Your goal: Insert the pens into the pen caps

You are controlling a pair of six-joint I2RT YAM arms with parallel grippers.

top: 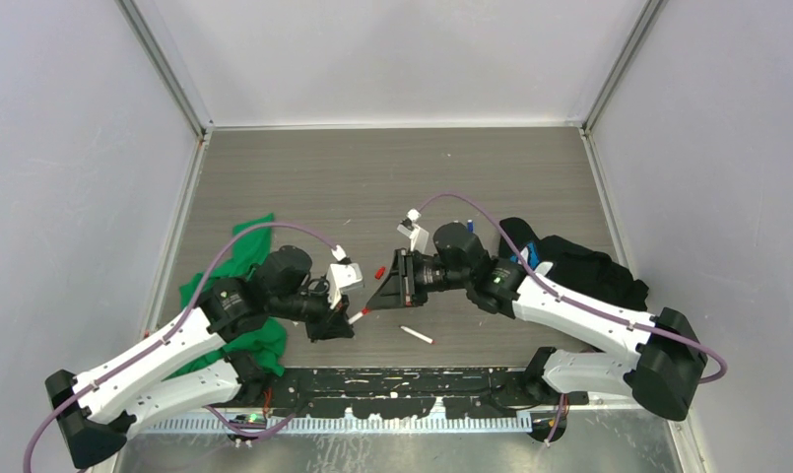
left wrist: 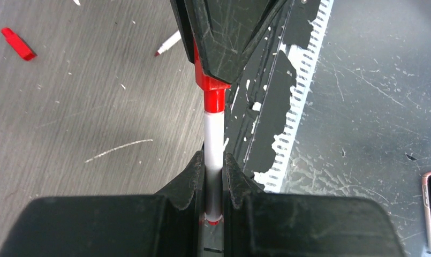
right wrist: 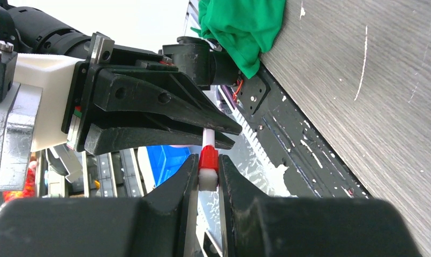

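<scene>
My left gripper is shut on the white barrel of a pen. My right gripper is shut on a red cap at the other end of that pen, so pen and cap are in line and touching; how deep the pen sits in the cap is unclear. A loose red cap lies on the table behind the grippers. Another white pen lies on the table in front, to the right of them.
A green cloth lies at the left and a black cloth at the right. The back middle of the grey table is clear.
</scene>
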